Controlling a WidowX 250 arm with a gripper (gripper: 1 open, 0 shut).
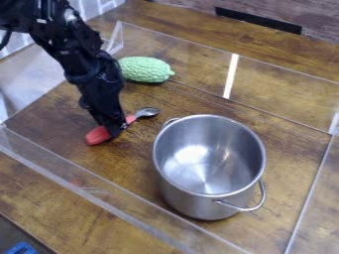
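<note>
My black gripper (114,121) reaches down at the left of the table, its fingertips down on a spoon (98,135) with a red handle and a metal head, which lies on the wood pointing toward the upper right. The gripper is shut on the spoon's handle, though the fingers partly hide where they meet it.
A large steel pot (208,164) with side handles stands at the right front. A green bumpy vegetable-like object (146,69) lies behind the gripper. Clear plastic edges run round the work area; the back right of the table (279,89) is mostly bare.
</note>
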